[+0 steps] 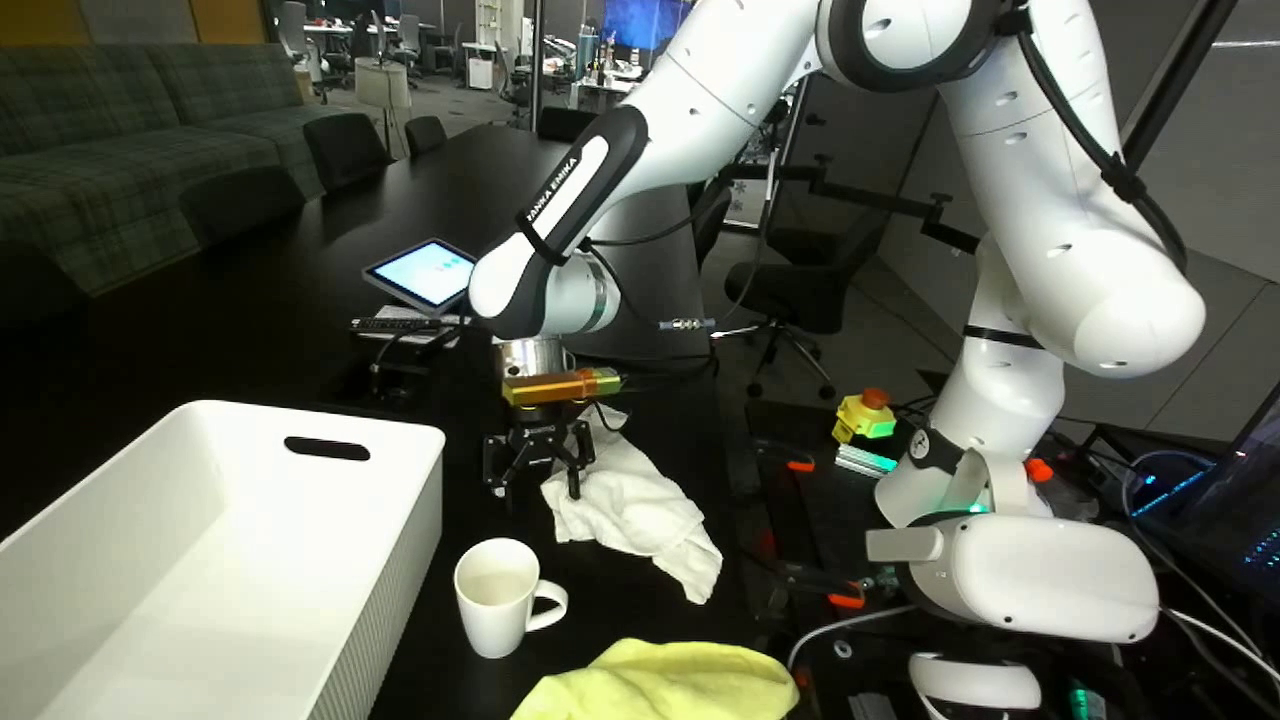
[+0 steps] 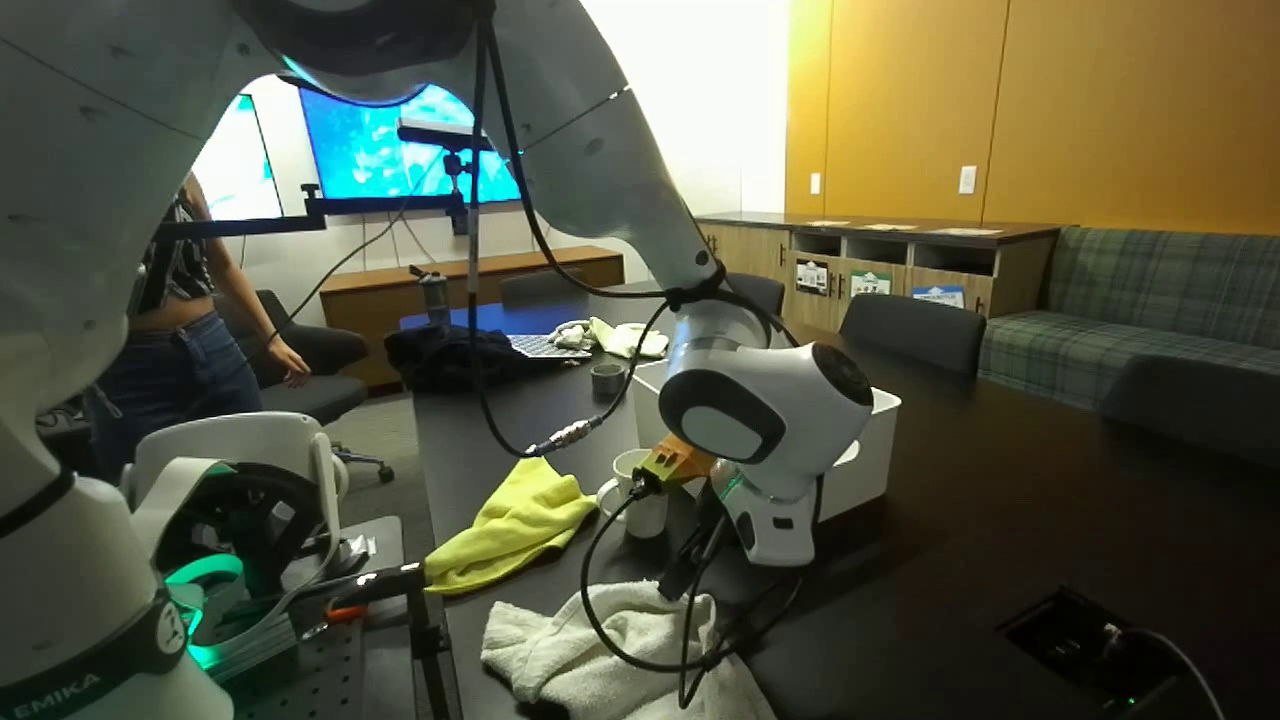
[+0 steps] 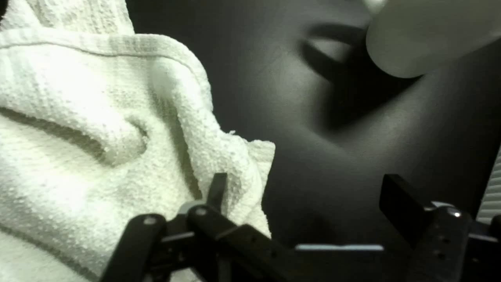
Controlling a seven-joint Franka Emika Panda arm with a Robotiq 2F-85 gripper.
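Note:
A crumpled white towel lies on the dark table, and its near corner fills the left half of the wrist view. My gripper is open just over the towel's edge. One finger overlaps the cloth in the wrist view; the other finger is over bare table. Whether the first finger touches the cloth I cannot tell. In exterior view 1 the gripper is at the towel's left end, behind an upright white mug. Exterior view 2 shows the towel partly behind cables.
A large white bin stands left of the mug, looking empty where its inside shows. A yellow cloth lies at the near edge. Toward the back left are a tablet and a remote control.

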